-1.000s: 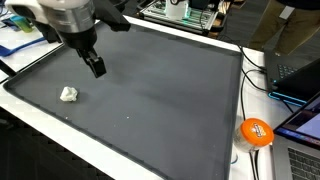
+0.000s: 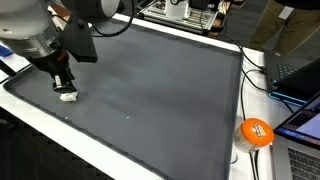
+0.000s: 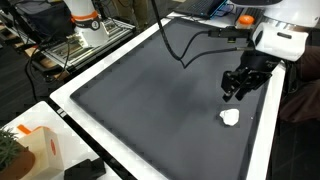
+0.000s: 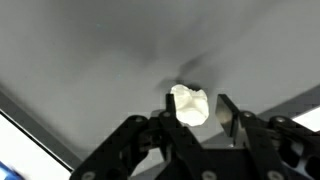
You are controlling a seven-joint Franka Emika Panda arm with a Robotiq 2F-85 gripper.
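Observation:
A small crumpled white piece [image 2: 69, 97], perhaps paper, rests on the dark grey board near its left front corner. My gripper [image 2: 65, 88] is low over it, just above or around its upper side. In exterior view 2 the white piece [image 3: 229, 116] shows below the fingertips. From the wrist, the white piece [image 4: 189, 105] appears between the two black fingers, which stand apart with the gripper part open. Whether either finger touches it, I cannot tell.
The grey board [image 2: 150, 100] is otherwise clear. An orange-topped container [image 2: 254, 133] and laptops stand off its right side. A black cable [image 3: 180, 45] hangs behind the arm. The board's raised edge [image 4: 40, 130] runs close by the gripper.
My gripper has moved left and come down from above the board to the white piece. The white piece looks to be in the same place.

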